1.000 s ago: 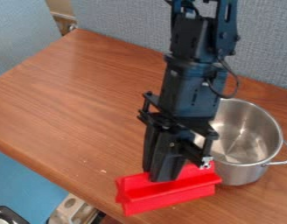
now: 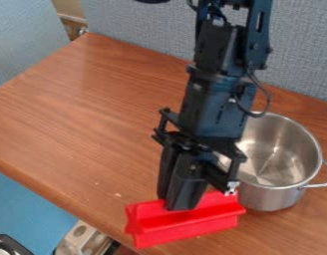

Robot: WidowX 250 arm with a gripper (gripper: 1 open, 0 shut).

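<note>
My black gripper (image 2: pixel 182 199) reaches down over a bright red object (image 2: pixel 160 224), box-like or a folded block, lying near the front edge of the wooden table (image 2: pixel 73 110). The fingertips are at or behind the red object's top; whether they are shut on it I cannot tell, as the wrist hides much of it. A steel pot (image 2: pixel 279 159) with a wire handle stands just right of the arm, partly behind it.
The table's left and back left are clear. A grey speckled wall (image 2: pixel 140 30) runs along the back. A blue surface (image 2: pixel 27 204) and metal fittings lie off the table's front left edge.
The gripper and the red object have shifted slightly to the left over the last second. The pot looks unmoved.
</note>
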